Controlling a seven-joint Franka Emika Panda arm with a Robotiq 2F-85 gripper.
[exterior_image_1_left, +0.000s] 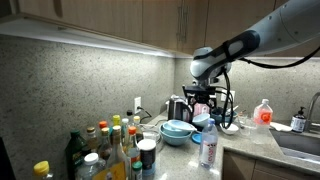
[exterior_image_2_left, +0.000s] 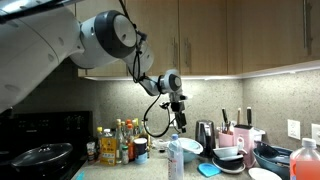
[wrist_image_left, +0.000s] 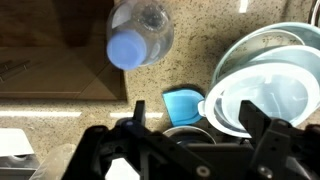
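My gripper hangs above the counter with its fingers wide apart and nothing between its fingers. In exterior view 1 the gripper (exterior_image_1_left: 200, 98) is over the area of the bowls. Stacked pale bowls (wrist_image_left: 265, 95) lie under its right side in the wrist view. A small blue item (wrist_image_left: 184, 105) shows on the counter between the fingers. A clear bottle (wrist_image_left: 150, 22) with a blue cap (wrist_image_left: 127, 49) stands toward the upper left; in exterior view 1 the bottle (exterior_image_1_left: 208, 148) is at the counter's edge.
Several bottles (exterior_image_1_left: 117, 155) and a dark-and-white canister (exterior_image_1_left: 148, 155) crowd the near left. Light blue bowls (exterior_image_1_left: 176, 133) sit by the wall. A jug (exterior_image_1_left: 263, 114) stands near the sink (exterior_image_1_left: 295, 145). Cabinets (exterior_image_2_left: 205, 50) hang above. Bare counter (exterior_image_1_left: 178, 160) shows beside the bottle.
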